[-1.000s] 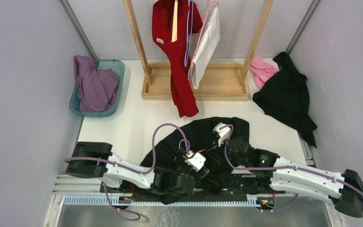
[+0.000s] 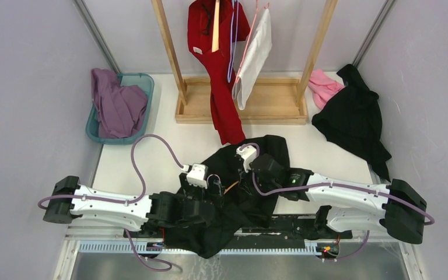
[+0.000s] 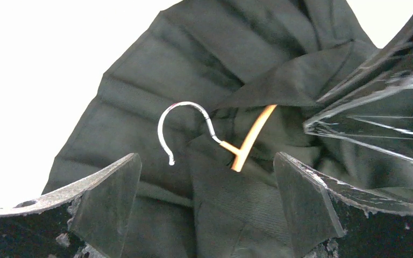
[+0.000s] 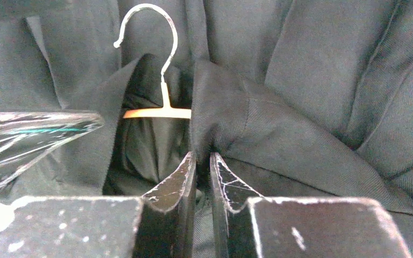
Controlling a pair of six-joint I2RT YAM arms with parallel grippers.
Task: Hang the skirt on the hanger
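Observation:
The black skirt (image 2: 268,149) lies on the table under both arms. In the left wrist view, an orange hanger (image 3: 255,134) with a silver hook pokes out of the skirt's opening; most of its bar is under cloth. My left gripper is open above the skirt, its fingers apart on either side below the hook, holding nothing. In the right wrist view, my right gripper is at the edge of the opening, right of the hanger. Its fingers (image 4: 180,180) are close together with a narrow gap, and black cloth gathers at it; whether they grip it is unclear.
A wooden rack (image 2: 242,119) behind the skirt carries a red garment (image 2: 219,76) and a white cloth (image 2: 255,55). A teal basket (image 2: 147,87) with purple cloth stands at the left. Pink cloth (image 2: 324,87) and more black cloth (image 2: 353,119) lie at the right.
Both arms have moved left. The skirt has shifted left and slightly away from the front edge along with my right gripper. My left gripper has drawn away from the hanger's bar, toward the left.

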